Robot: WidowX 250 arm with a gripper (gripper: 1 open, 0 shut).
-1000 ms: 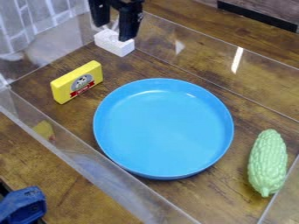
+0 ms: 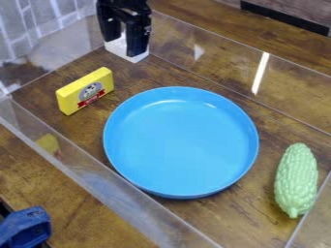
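My dark gripper (image 2: 124,41) is at the top left, open, over a small white block (image 2: 127,50) that it partly hides. Below and left of it lies a yellow box (image 2: 85,90) with a printed label. A large blue plate (image 2: 180,141) fills the middle, and a pale green vegetable, like a bitter melon (image 2: 296,179), lies at the lower right.
Clear walls surround the wooden surface on the left and along the bottom. A blue object (image 2: 23,227) sits outside at the lower left corner. Bare wood shows at the upper right.
My gripper has lowered slightly toward the white block over the last second. The other objects have not moved.
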